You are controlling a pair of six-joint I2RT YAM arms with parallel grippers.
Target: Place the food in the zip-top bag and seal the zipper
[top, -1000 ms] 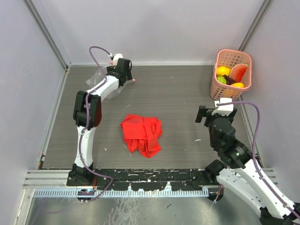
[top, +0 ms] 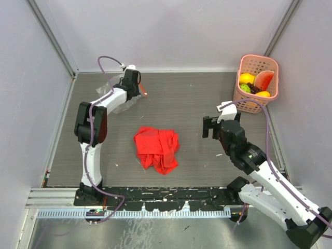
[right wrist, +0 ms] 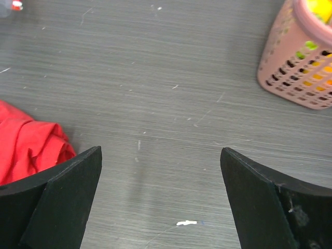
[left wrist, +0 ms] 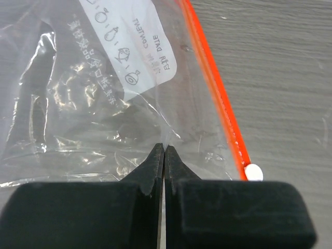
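Observation:
A clear plastic zip bag (left wrist: 78, 114) with an orange-red zipper strip (left wrist: 220, 98) and a white slider (left wrist: 253, 172) is held by my left gripper. In the left wrist view my left gripper is shut on the bag's film, a little left of the slider. From above, the left arm covers part of the bag (top: 124, 106) at the back left. My right gripper hangs open over bare table with nothing between its fingers. Toy food, including a watermelon slice (top: 263, 80) and a yellow fruit (top: 247, 78), sits in the pink basket (top: 251, 104).
A crumpled red cloth (top: 156, 149) lies mid-table, left of the right gripper. The basket stands at the back right near the wall. Between bag and basket the table is clear.

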